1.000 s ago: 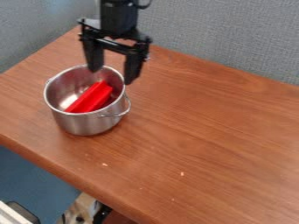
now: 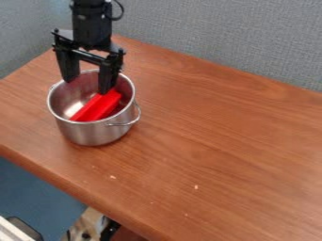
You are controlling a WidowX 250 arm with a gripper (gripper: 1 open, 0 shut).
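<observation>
A steel pot (image 2: 88, 132) with wire handles stands near the left edge of the wooden table. A red oblong object (image 2: 97, 109) lies inside it, tilted along the pot's length. My black gripper (image 2: 88, 73) is open, its two fingers hanging over the back part of the pot, above and behind the red object. Whether the fingertips touch the pot or the object cannot be told.
The right and front of the table are bare. A grey wall (image 2: 227, 33) runs along the back. Beyond the table's left front edge lie a blue floor and some equipment at the bottom.
My gripper has moved left and lower, from above the pot's back right rim to over the pot's back part. The pot and red object look unmoved.
</observation>
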